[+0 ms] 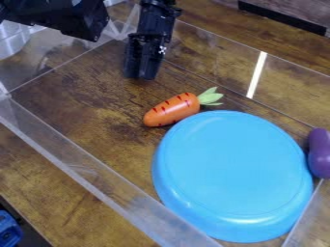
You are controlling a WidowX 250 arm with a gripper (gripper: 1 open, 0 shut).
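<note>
The black gripper (142,60) points down at the top of the view, low over the wooden surface at the back left of a clear-walled tray; whether its fingers are open or shut is hard to see. An orange toy carrot (173,110) with pale green leaves lies in front of it, slightly to the right and apart from it. A large blue plastic disc (230,174) lies at the front right, and a purple object (318,152), partly cut off, is at the right edge.
Clear plastic walls (91,170) border the area. The wooden floor left of the carrot is bare. A blue object (8,232) sits outside at the lower left, and the dark arm fills the top left.
</note>
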